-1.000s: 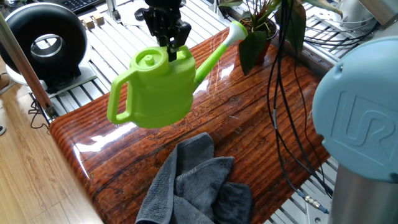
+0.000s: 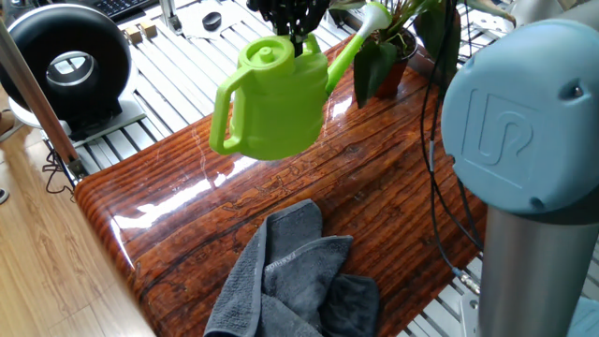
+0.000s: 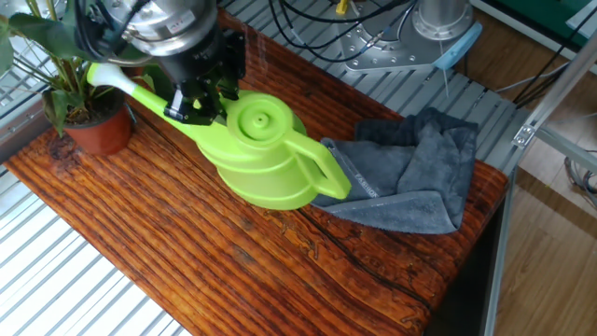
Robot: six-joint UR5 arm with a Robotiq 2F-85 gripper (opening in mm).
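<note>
A lime-green watering can [image 2: 281,108] hangs above the wooden table [image 3: 252,247], its long spout toward the potted plant [image 3: 93,117]. My black gripper [image 3: 207,105] is shut on the can's top edge, between the lid and the spout; the fingertips are partly hidden. In exterior view 1 the pale sprinkler head [image 2: 375,18] is level with the plant's leaves. Exterior view 2 has that head in front of the leaves, above the brown pot's rim. The can looks close to upright.
A crumpled grey towel [image 2: 290,271] lies on the table near one end. Black cables [image 2: 432,140] hang beside the blue-capped arm joint [image 2: 524,117]. A black ring-shaped device [image 2: 65,70] stands off the table. Bare wood lies below the can.
In exterior view 1 the watering can and my gripper have moved right and upward, bringing the spout closer to the plant. The arm joint has shifted left. Towel and pot stay put.
</note>
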